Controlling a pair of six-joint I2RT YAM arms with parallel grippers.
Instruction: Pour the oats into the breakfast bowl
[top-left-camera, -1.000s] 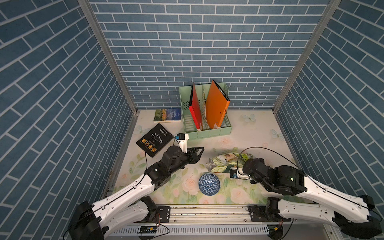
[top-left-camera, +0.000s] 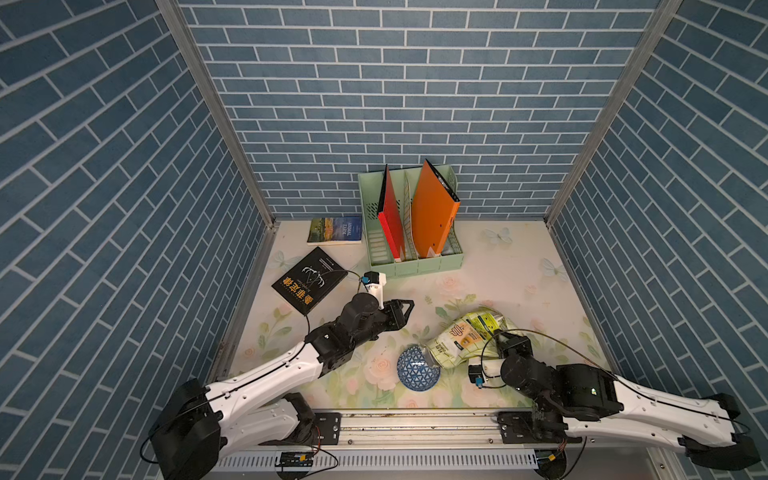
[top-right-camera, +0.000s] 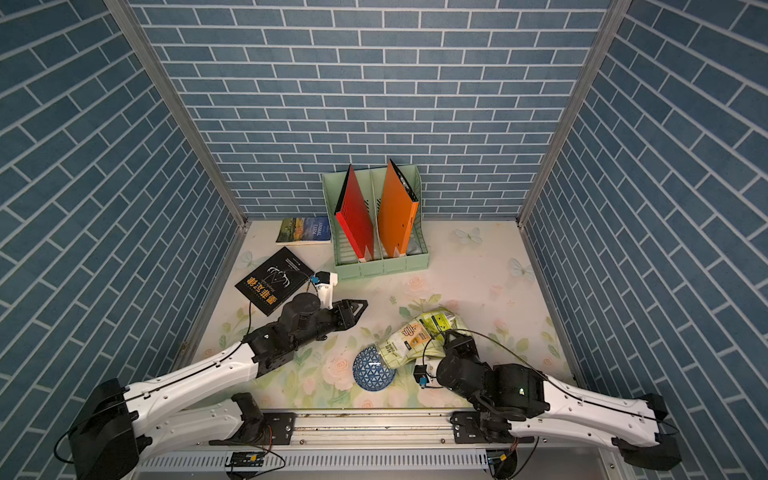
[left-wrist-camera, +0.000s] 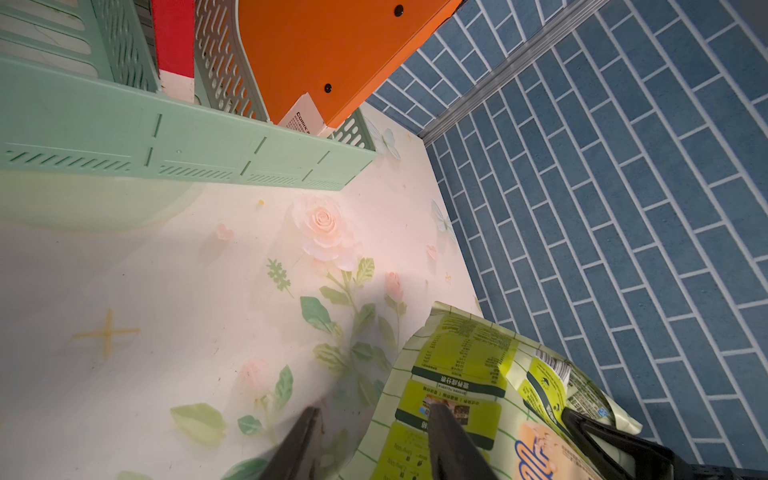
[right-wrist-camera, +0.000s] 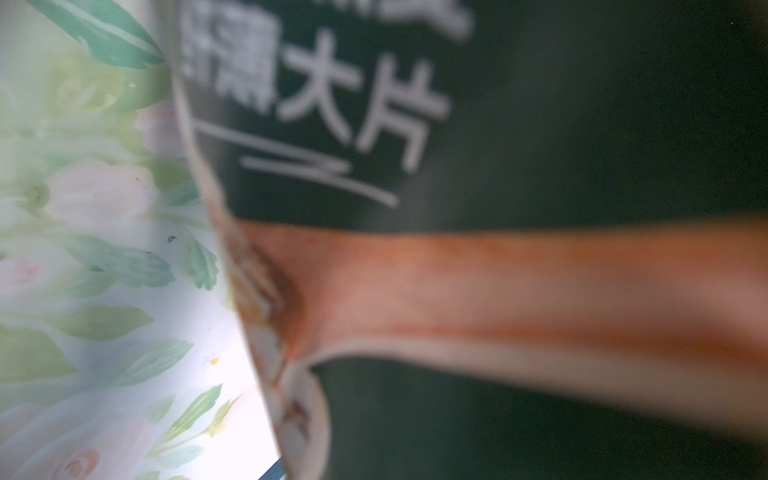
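The green and white bag of oats (top-left-camera: 464, 337) is held tilted at the right of the table, with my right gripper (top-left-camera: 505, 339) shut on its far right end. Its left end, the mouth, reaches the right edge of the blue patterned bowl (top-left-camera: 417, 369), seen from above. In the right wrist view the dark printed face of the bag (right-wrist-camera: 512, 144) fills most of the frame. My left gripper (top-left-camera: 406, 312) stands open and empty, above and behind the bowl. In the left wrist view, the bag (left-wrist-camera: 456, 392) shows beyond its fingers. Whether oats are in the bowl cannot be made out.
A green file rack (top-left-camera: 416, 265) with a red and an orange folder stands at the back centre. To its left lie a blue book (top-left-camera: 336, 230) and a black book (top-left-camera: 309, 280). Open table lies at the back right.
My right arm has come toward the front, carrying the bag and turning it so that its printed face shows more and its mouth reaches the bowl. The left gripper has shifted slightly right.
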